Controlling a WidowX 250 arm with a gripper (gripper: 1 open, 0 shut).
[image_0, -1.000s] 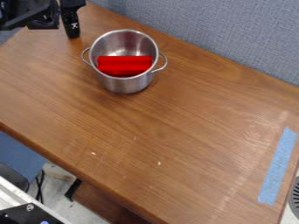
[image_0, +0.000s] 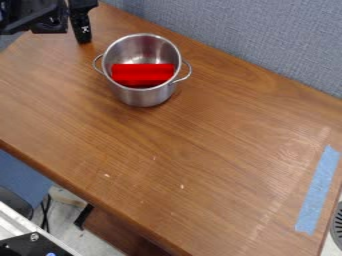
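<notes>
A steel pot (image_0: 142, 48) with two side handles stands on the wooden table toward the upper left. A red block (image_0: 142, 74) lies inside it. The black gripper (image_0: 80, 30) is at the top left corner, left of and behind the pot, apart from it and partly cut off by the frame edge. Its fingertips are small and dark, and I cannot tell whether it is open or shut.
The middle and right of the wooden table (image_0: 214, 170) are clear. A strip of blue tape (image_0: 317, 190) is on the right. A grey padded wall (image_0: 267, 40) runs along the back. Cables are at the lower left, off the table.
</notes>
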